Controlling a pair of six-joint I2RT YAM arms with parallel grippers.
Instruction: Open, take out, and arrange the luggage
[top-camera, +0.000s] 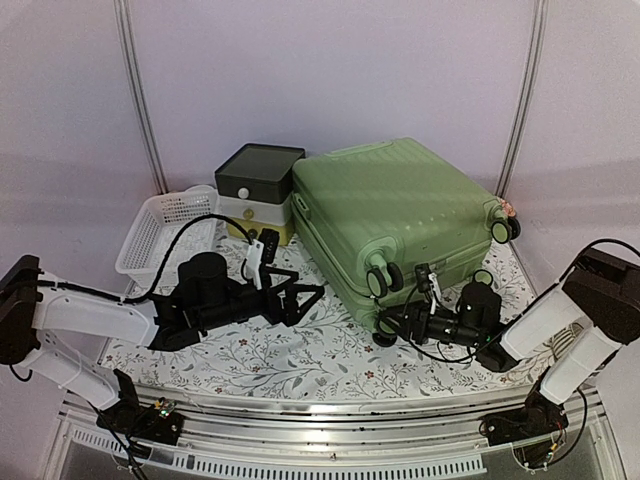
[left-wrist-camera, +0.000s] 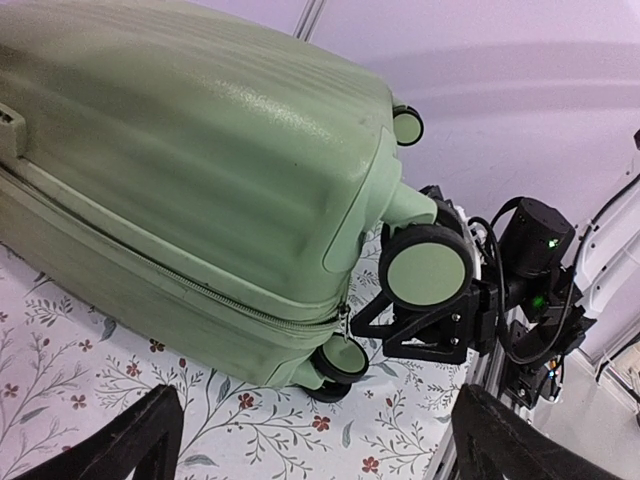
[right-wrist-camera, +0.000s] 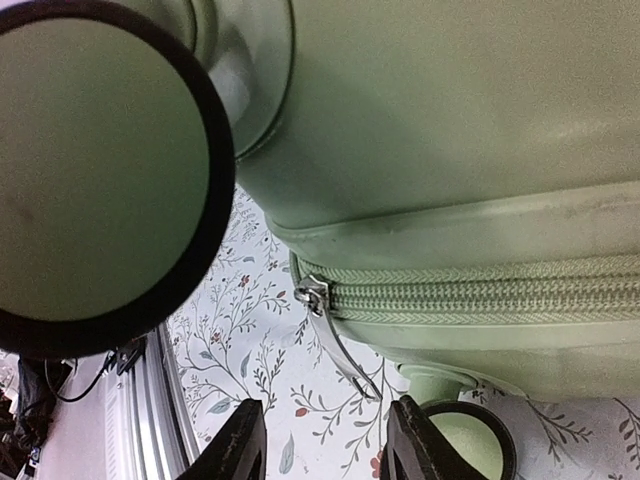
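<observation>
The green suitcase (top-camera: 395, 200) lies flat on the floral cloth, its zipper (right-wrist-camera: 480, 298) running shut along the side. In the right wrist view a metal zipper pull (right-wrist-camera: 342, 350) hangs from the slider at the corner. My right gripper is there, its fingers parted; the pull's tip lies just above the right-hand finger (right-wrist-camera: 405, 440), and whether they touch is unclear. Nothing is gripped. My left gripper (top-camera: 313, 292) stands open and empty, left of the suitcase; its fingers (left-wrist-camera: 130, 440) show low in its own view.
Suitcase wheels (left-wrist-camera: 425, 273) stick out close to the right gripper, one above it and another wheel (right-wrist-camera: 462, 445) below. A white basket (top-camera: 165, 232) and stacked boxes with a dark top (top-camera: 258, 172) stand at the back left. Bare cloth (top-camera: 250, 365) lies in front.
</observation>
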